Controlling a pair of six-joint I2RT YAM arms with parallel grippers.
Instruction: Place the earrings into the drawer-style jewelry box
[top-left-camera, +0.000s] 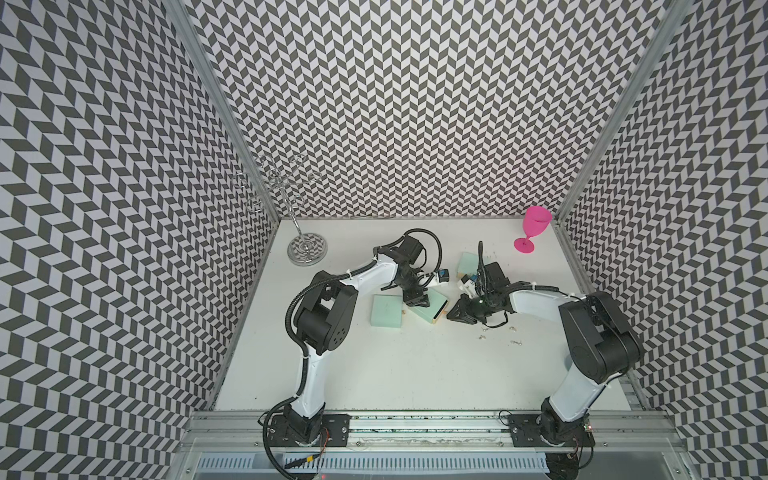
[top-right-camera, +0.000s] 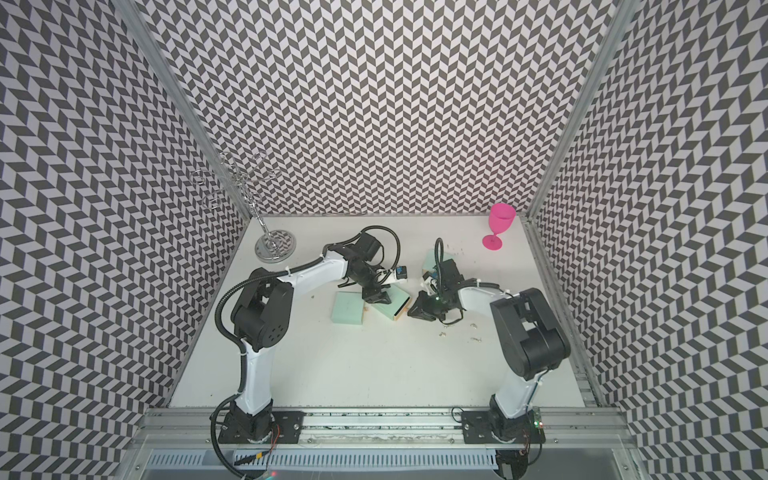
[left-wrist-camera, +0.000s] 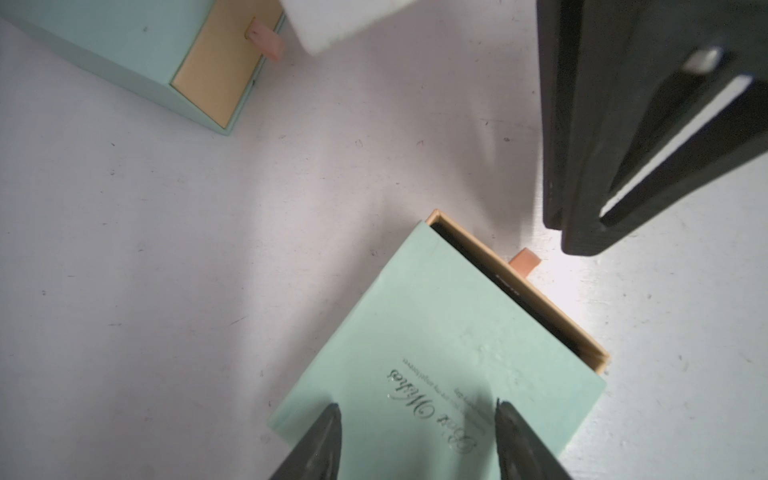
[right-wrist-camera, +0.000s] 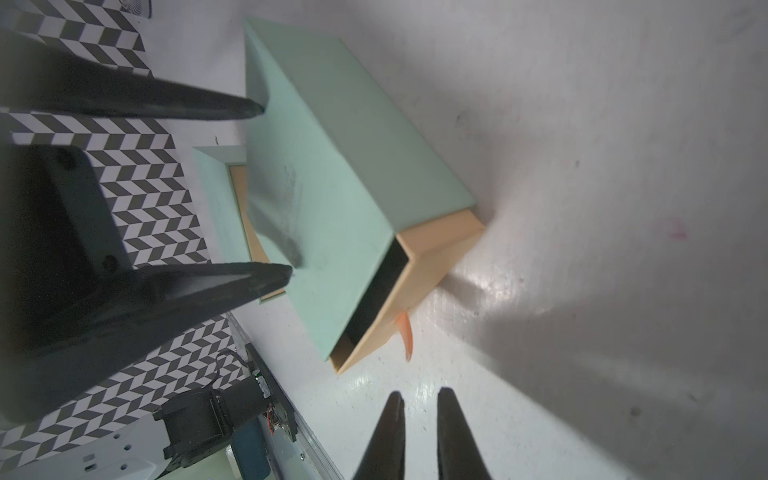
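A mint-green box (top-left-camera: 432, 302) lies turned at an angle in the middle of the table. Its tan drawer (right-wrist-camera: 438, 276) is pulled slightly out, showing a narrow dark gap and an orange tab (left-wrist-camera: 525, 262). Over the lid, my left gripper is part open, with its fingertips at the lid's top; contact is hard to judge. Just off the drawer side, my right gripper is shut, and nothing shows between its fingers. Small earrings (top-left-camera: 515, 342) and another small piece (top-left-camera: 482, 337) lie on the table in front of the right arm.
A second mint box (top-left-camera: 386, 310) sits close on the left. A third (top-left-camera: 469, 262) stands behind the right gripper. A silver stand (top-left-camera: 306, 249) and a pink goblet (top-left-camera: 534, 225) occupy the back corners. The front table is otherwise clear.
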